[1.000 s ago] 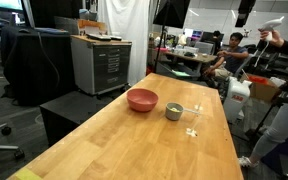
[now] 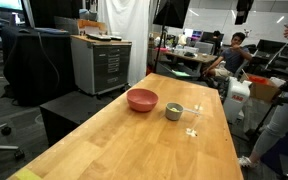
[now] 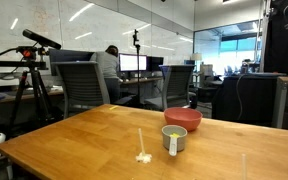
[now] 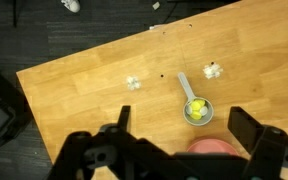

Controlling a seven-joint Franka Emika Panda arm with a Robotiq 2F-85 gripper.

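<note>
My gripper is open high above the wooden table, its two dark fingers wide apart in the wrist view with nothing held between them. Below, a small metal pot with a pale straight handle holds yellow and whitish pieces. A red bowl lies close by the pot, partly covered by the gripper's body. From the first exterior view, the bowl stands to the left of the pot, both upright. The second exterior view has the pot in front of the bowl.
Two small white patches mark the tabletop. Most of the wooden table is bare. Chairs and a drawer cabinet stand around it. A person sits in the background.
The bowl and pot stay where they were. At the right edge, a hand with a white object, visible a second ago, has shifted. The dark part at the top right has moved only slightly.
</note>
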